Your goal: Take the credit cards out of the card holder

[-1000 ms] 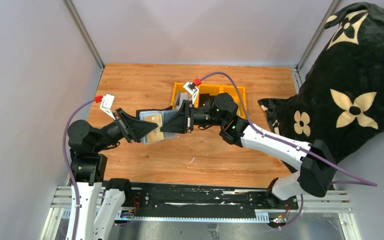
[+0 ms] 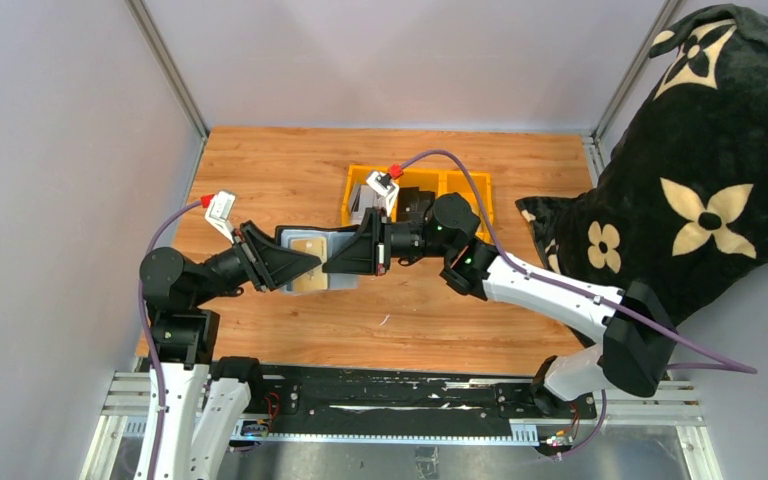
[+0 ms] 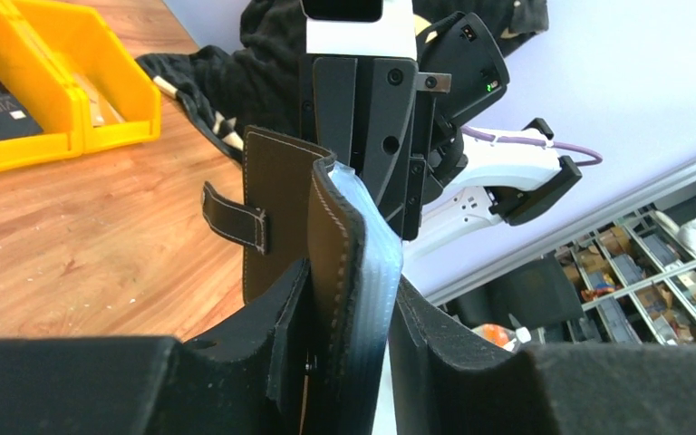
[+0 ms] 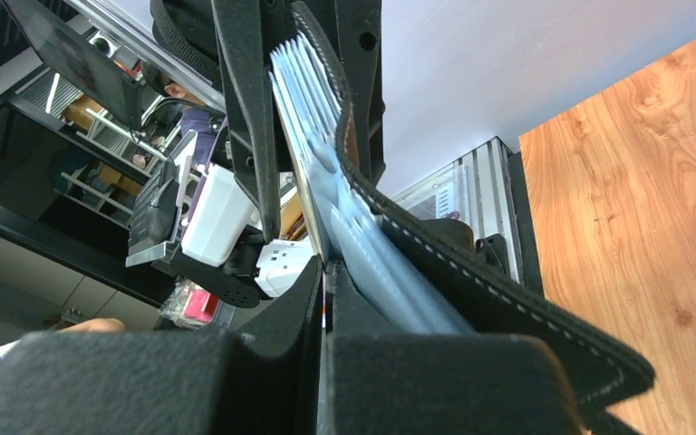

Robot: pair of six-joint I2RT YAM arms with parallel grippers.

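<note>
The dark leather card holder [image 3: 335, 263], with a stack of clear plastic sleeves [image 4: 308, 109], is held up off the table between the two arms. My left gripper [image 2: 318, 260] is closed around it, one finger on either side in the left wrist view. A gold card [image 2: 310, 280] lies against the sleeves in the top view, partly covered by both grippers. My right gripper is shut at the sleeves' outer side, where the card's thin edge reaches its fingertips. Whether that edge is pinched cannot be told. The holder's strap [image 3: 234, 217] hangs loose.
A yellow divided bin [image 2: 442, 180] stands on the wooden table [image 2: 290, 170] behind the arms, with dark items inside. A black patterned cushion [image 2: 660, 210] takes up the right side. The table's front part is clear.
Both grippers and the card holder have shifted slightly toward the front of the table. The gold card, tilted a second ago, now sits straighter against the sleeves.
</note>
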